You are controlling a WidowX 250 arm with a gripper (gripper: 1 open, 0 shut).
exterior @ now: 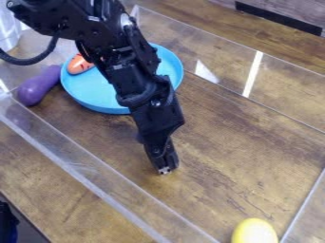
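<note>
My black arm reaches down from the top left to the middle of the camera view. Its gripper point(162, 168) is shut, low over the wooden floor of the enclosure, with nothing seen between its fingers. Behind the arm lies a blue round plate point(89, 90), partly hidden by it, with an orange-red object point(78, 64) on it. A purple eggplant-like object point(37, 87) lies just left of the plate. A yellow oval object point(254, 232) sits at the bottom right, apart from the gripper.
Clear low walls point(89, 186) border the wooden surface point(241, 142). The middle and right of the surface are clear apart from the yellow object. A black cable loops at the top left.
</note>
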